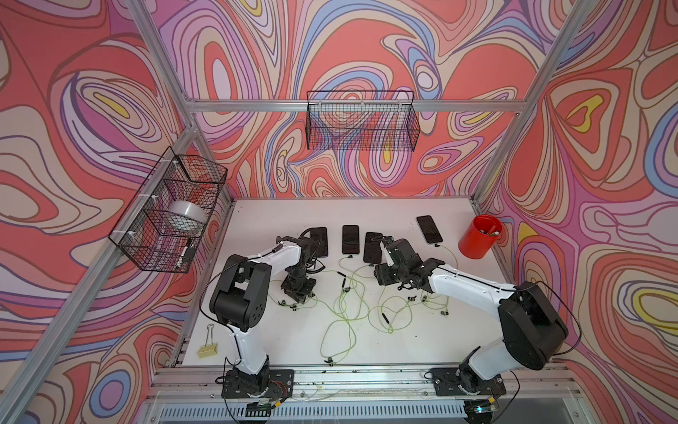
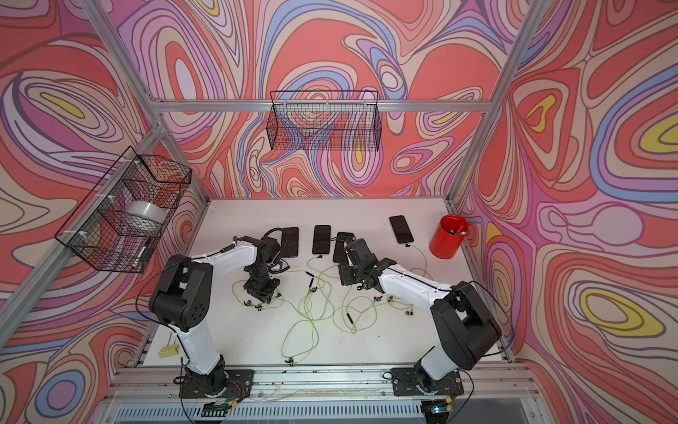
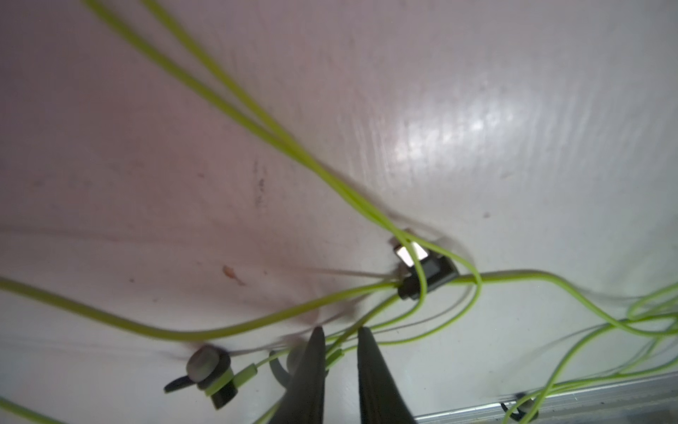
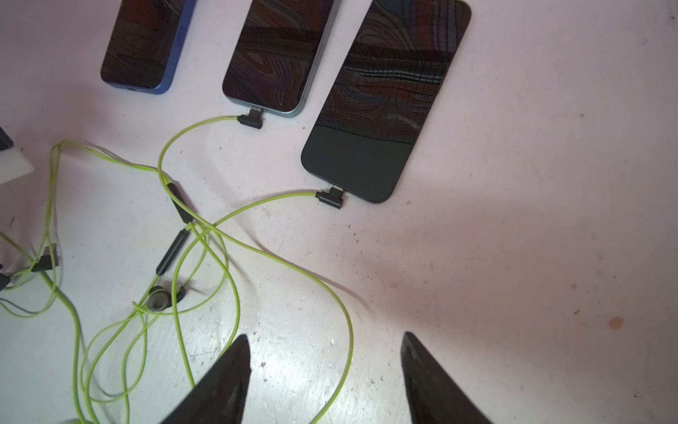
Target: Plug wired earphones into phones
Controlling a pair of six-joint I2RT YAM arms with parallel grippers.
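Note:
In the left wrist view a black angled plug (image 3: pixel 429 274) with a bright metal tip lies on the table among green cables. My left gripper hangs just beside it, fingers slightly apart, a cable passing behind the gap. An earbud (image 3: pixel 215 371) lies to its left. In the right wrist view the blue-edged phone (image 4: pixel 144 43) has nothing at its bottom edge. Plugs sit at the bottom edges of the middle phone (image 4: pixel 279 56) and the large black phone (image 4: pixel 388 99). My right gripper stands partly open above the table, nothing between its fingers.
A further phone (image 1: pixel 428 229) lies at the back right, a plug at its lower end. The red cup (image 1: pixel 480 236) stands beyond it. Tangled green cables (image 1: pixel 346 304) cover the middle front. A yellow clip (image 1: pixel 207 349) lies front left.

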